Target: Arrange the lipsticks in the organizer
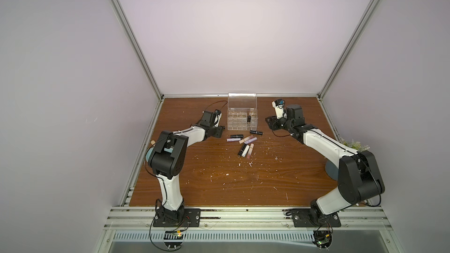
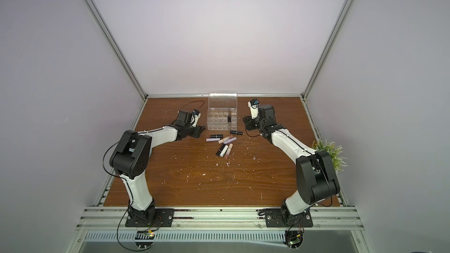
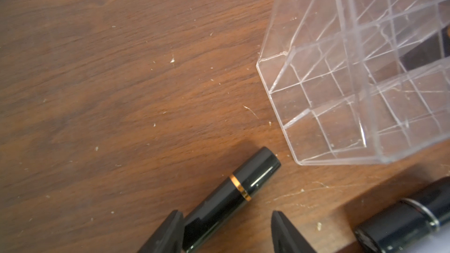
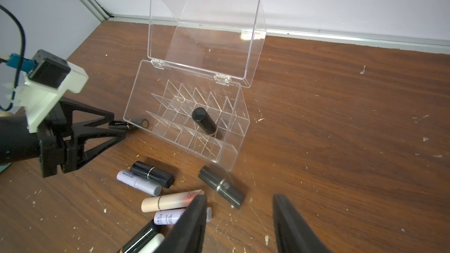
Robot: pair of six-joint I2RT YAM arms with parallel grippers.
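Note:
The clear organizer (image 4: 187,112) stands at the back middle with its lid (image 4: 206,37) raised. One black lipstick (image 4: 204,120) is upright in one of its compartments. In the left wrist view, a black lipstick with a gold band (image 3: 229,199) lies on the table left of the organizer. My left gripper is open over its near end, and the lipstick reaches toward the left finger; whether they touch cannot be told. My right gripper stands open, with the end of a black lipstick seen between its fingertips. Another black lipstick (image 4: 221,186) lies in front of the organizer.
Several more lipsticks lie in front of the organizer, among them a peach one (image 4: 171,200), a lilac one (image 4: 139,182) and a black one (image 4: 152,174). Free table extends to the organizer's right. A potted plant (image 2: 330,152) stands by the right edge.

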